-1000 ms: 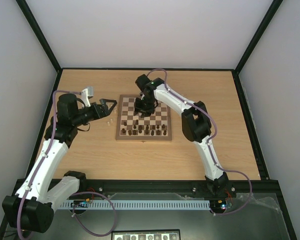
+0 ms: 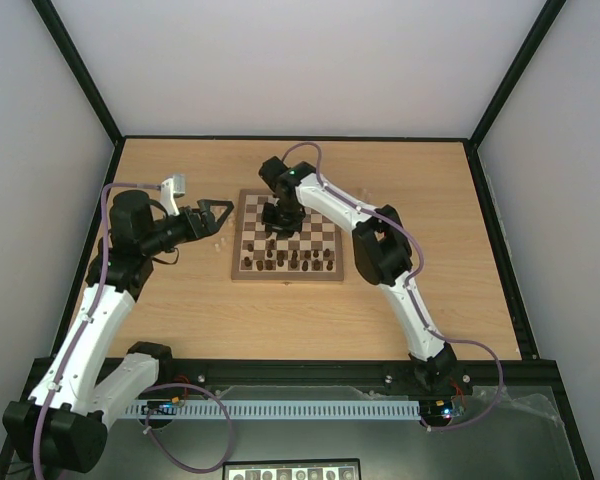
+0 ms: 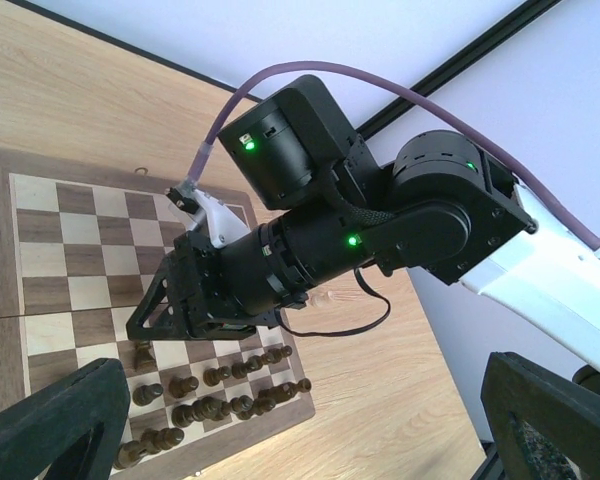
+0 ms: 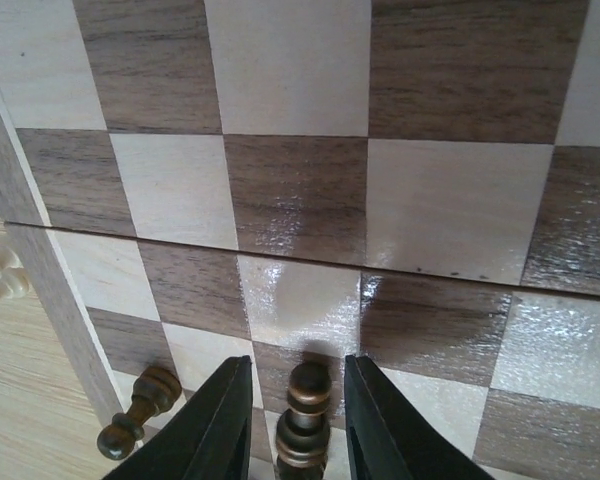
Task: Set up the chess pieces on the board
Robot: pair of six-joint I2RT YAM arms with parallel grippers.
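The chessboard (image 2: 325,225) lies on the table, with dark pieces (image 2: 315,265) lined up in rows along its near side. My right gripper is over the board, its fingers parted around a dark chess piece (image 4: 308,395); slim gaps show on both sides of the piece. Another dark piece (image 4: 140,410) is left of those fingers, near the board's edge. Off to the left of the board, my left gripper (image 2: 223,214) hangs open and empty; its wide-apart fingers (image 3: 70,425) frame the near part of the left wrist view.
Small pale pieces (image 4: 0,280) lie on the table left of the board, below the left gripper's side. The far rows of the board are bare where seen. Open table surface (image 2: 430,230) lies right of the board.
My right gripper and forearm have shifted a little to the left over the board. The rows of dark pieces look unmoved; the left arm has shifted slightly.
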